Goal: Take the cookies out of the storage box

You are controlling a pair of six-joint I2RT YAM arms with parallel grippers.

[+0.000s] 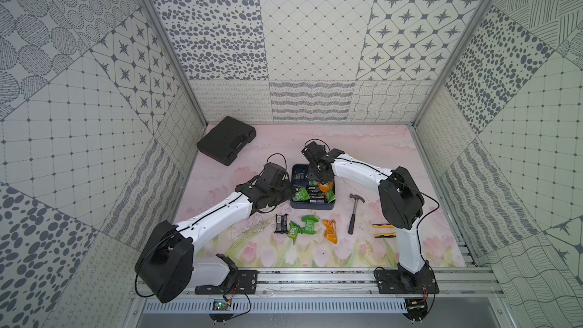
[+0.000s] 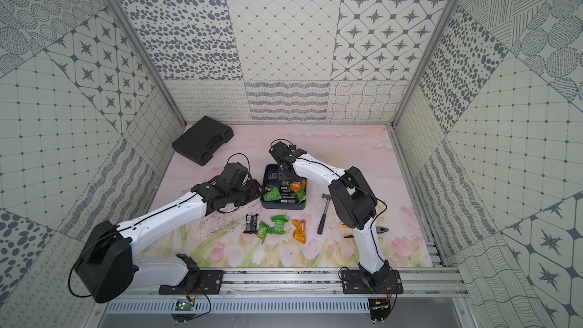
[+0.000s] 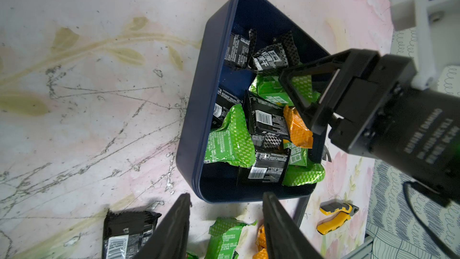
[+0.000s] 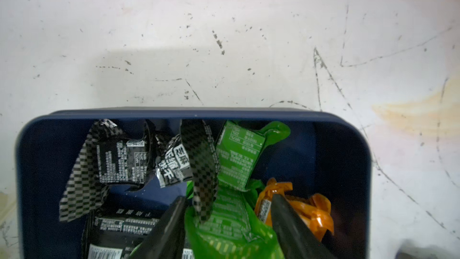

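Note:
The navy storage box (image 3: 193, 132) holds several black, green and orange cookie packets. My right gripper is down in the box around a green packet (image 4: 227, 227); whether it grips it firmly is unclear. An orange packet (image 4: 316, 215) lies beside it. My left gripper hangs just outside the box's left side, open, nothing between its fingers. On the table in front of the box lie a black packet (image 1: 280, 223), green packets (image 1: 308, 224) and an orange packet (image 1: 329, 230).
A hammer (image 1: 353, 212) and yellow-handled pliers (image 3: 334, 220) lie right of the box. A closed black case (image 1: 226, 139) sits at the back left. The back right of the table is clear.

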